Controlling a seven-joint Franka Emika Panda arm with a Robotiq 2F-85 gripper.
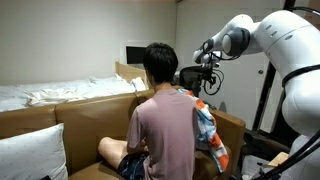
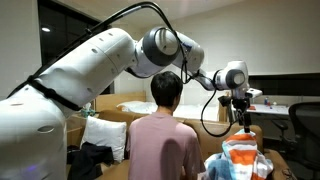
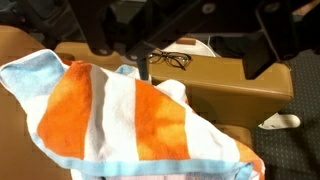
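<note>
My gripper is open, with nothing held between its dark fingers. In the wrist view, a striped towel (image 3: 115,112) in orange, white and light blue lies crumpled just in front of the fingers. Thin-framed glasses (image 3: 170,59) rest on the brown leather sofa arm, showing between the fingers. From the second exterior view, the gripper (image 2: 243,112) reaches down to the top of the towel (image 2: 238,156). The first exterior view has the towel (image 1: 207,130) draped at the sofa's right end, partly hidden by a seated person.
A person in a pink shirt (image 1: 165,130) sits on the brown sofa (image 1: 90,125), close to the towel. A white pillow (image 1: 33,154) lies at the left. Behind the sofa stands a bed with white bedding (image 1: 60,94). An office chair (image 2: 305,125) is at the far right.
</note>
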